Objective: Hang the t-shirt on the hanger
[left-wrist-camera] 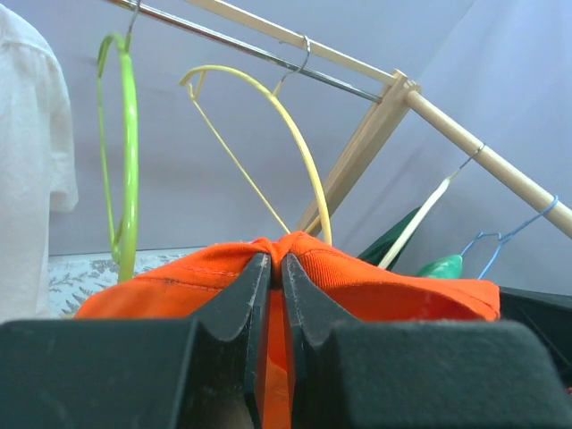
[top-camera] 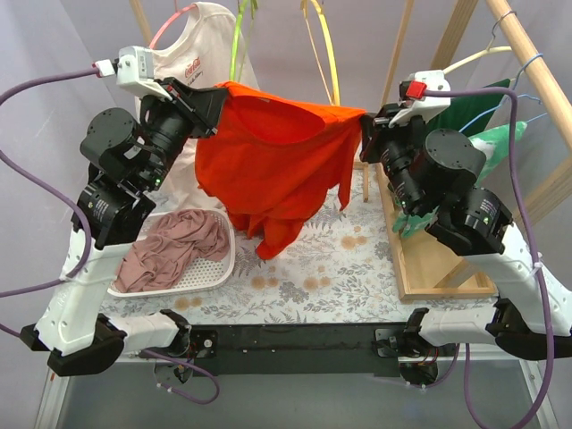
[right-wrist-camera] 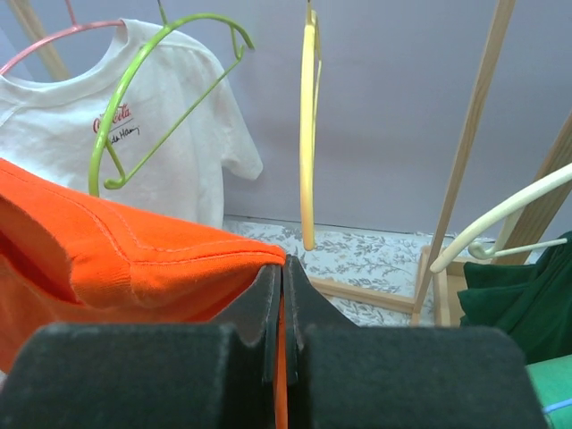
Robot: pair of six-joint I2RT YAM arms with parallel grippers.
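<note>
An orange t-shirt [top-camera: 277, 170] hangs stretched between my two grippers in the top view, its lower part dangling in folds above the table. My left gripper is shut on the fabric, which bunches at its fingertips. On the other side my right gripper is shut on a thin edge of the shirt. Two empty hangers hang from the rail behind the shirt: a green hanger [left-wrist-camera: 130, 161] and a yellow hanger [left-wrist-camera: 259, 89]. In the right wrist view the yellow hanger [right-wrist-camera: 308, 134] appears nearly edge-on, and the green hanger [right-wrist-camera: 134, 89] is farther left.
A white shirt [right-wrist-camera: 134, 116] hangs on a pink hanger at the left. A white basket [top-camera: 219, 273] holds a pinkish cloth [top-camera: 179, 250]. At the right are green cloths [right-wrist-camera: 514, 295], a white hanger [right-wrist-camera: 509, 210] and a wooden frame [top-camera: 402, 259].
</note>
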